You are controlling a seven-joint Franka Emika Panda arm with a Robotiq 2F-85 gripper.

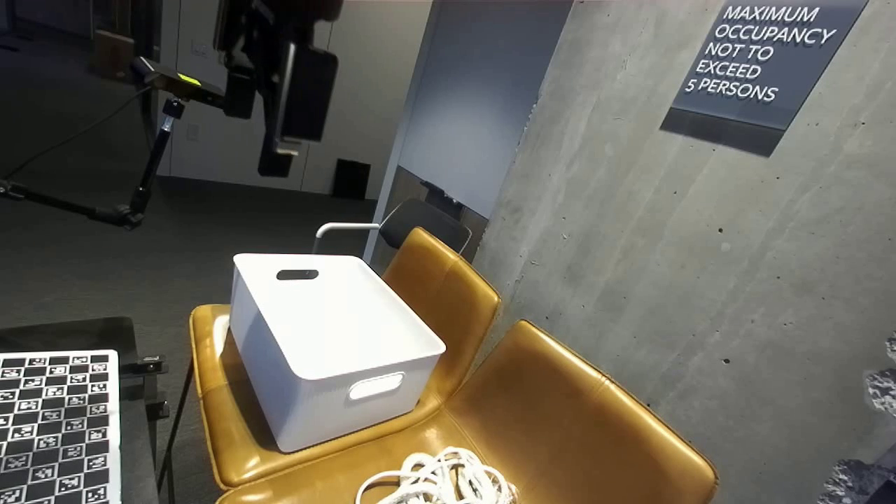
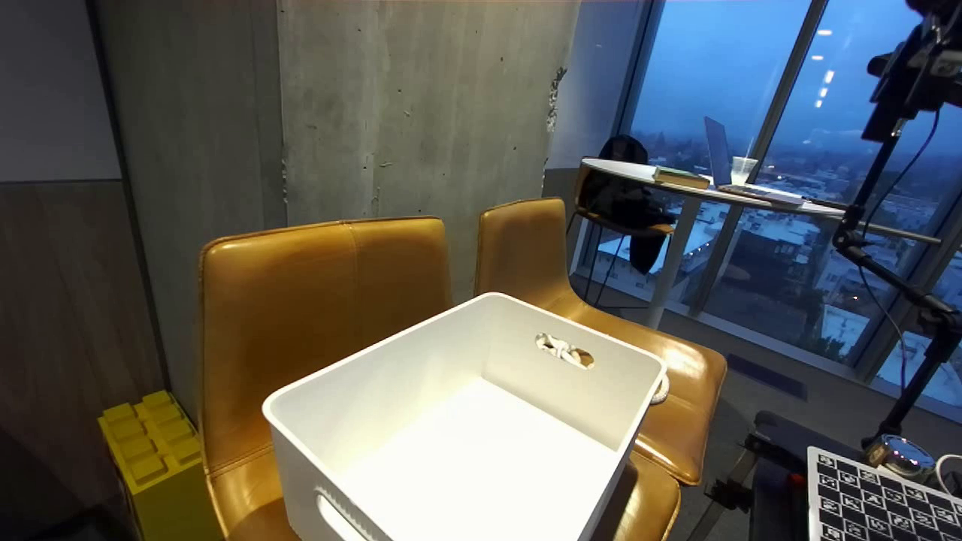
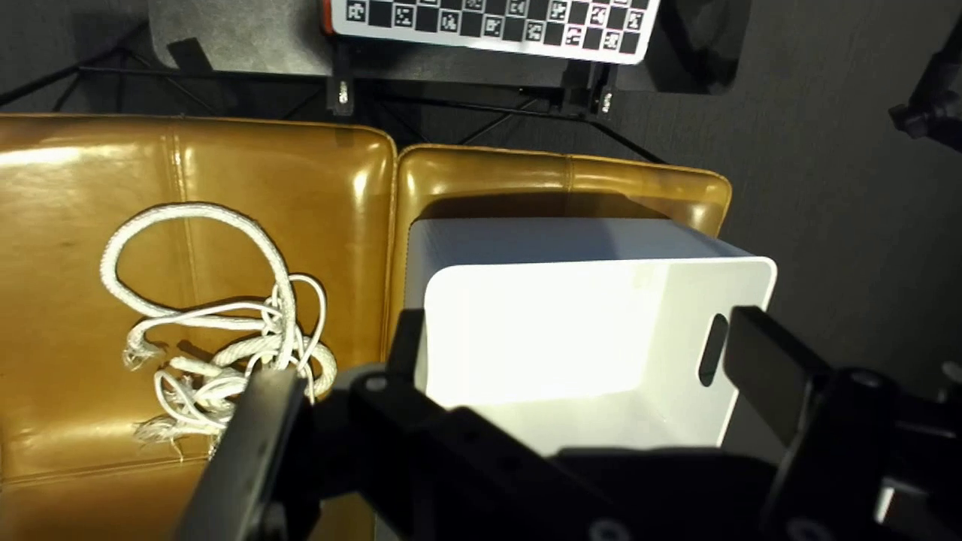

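Note:
Above the white bin (image 3: 541,333), my gripper stands open in the wrist view, one finger on each side of the bin's opening and nothing held between them. In exterior view 1 the black gripper (image 1: 281,151) hangs high over the bin (image 1: 256,361), well clear of its rim. The bin sits on a tan chair, and its visible inside looks empty in exterior view 2. A tangled white rope (image 3: 284,311) lies on the neighbouring chair, left of the gripper in the wrist view; exterior view 1 shows part of this rope (image 1: 453,479) at the bottom edge.
Tan chair backs (image 2: 329,270) rise behind the bin. A checkered marker board (image 3: 491,22) lies on a dark stand in front of the chairs. A camera on a jointed arm (image 1: 155,159) stands to the left in exterior view 1. A concrete wall (image 1: 672,252) backs the chairs.

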